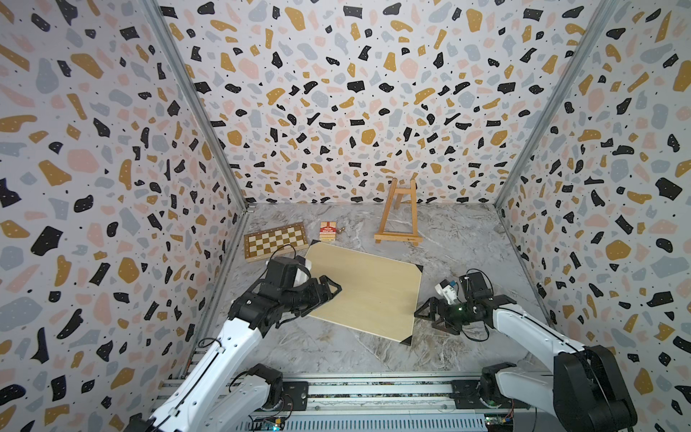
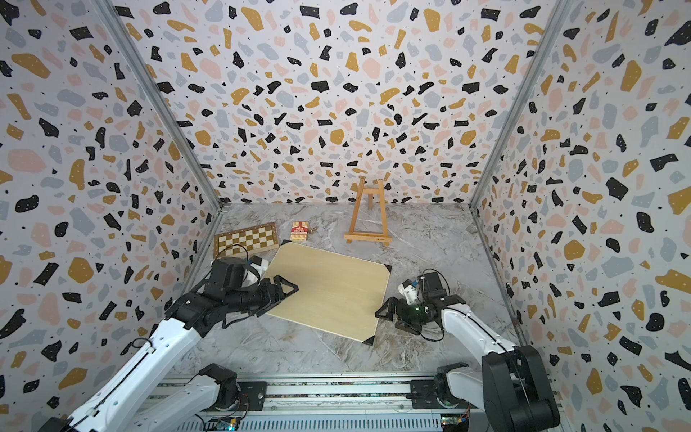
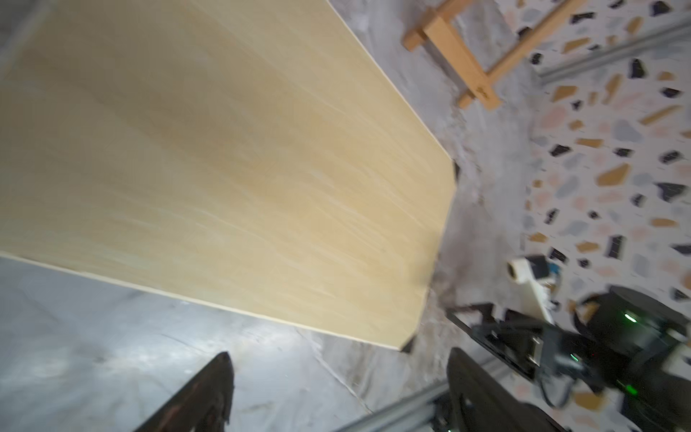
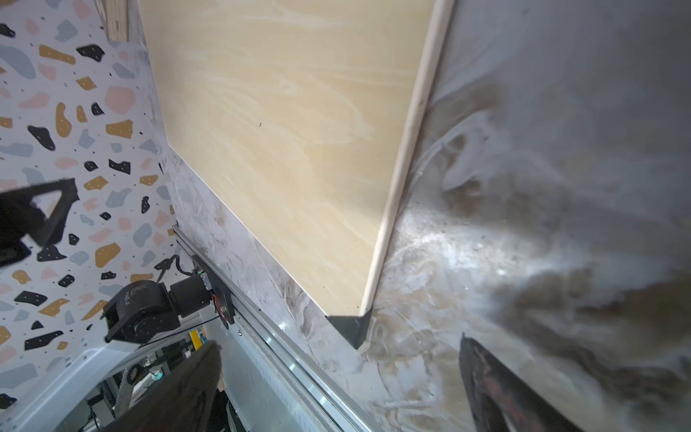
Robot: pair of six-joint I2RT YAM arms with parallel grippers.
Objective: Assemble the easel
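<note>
A pale wooden board (image 1: 363, 288) with dark corners lies flat on the marble surface. The small wooden easel (image 1: 396, 237) stands upright behind it. My left gripper (image 1: 327, 288) is over the board's left part, fingers apart and empty; its wrist view shows the board below. My right gripper (image 1: 426, 309) is beside the board's right edge near the front corner, open with nothing between its fingers.
A checkerboard (image 1: 275, 239) and a small red-and-cream box (image 1: 328, 230) lie at the back left. Bare marble is clear at the back right and along the front.
</note>
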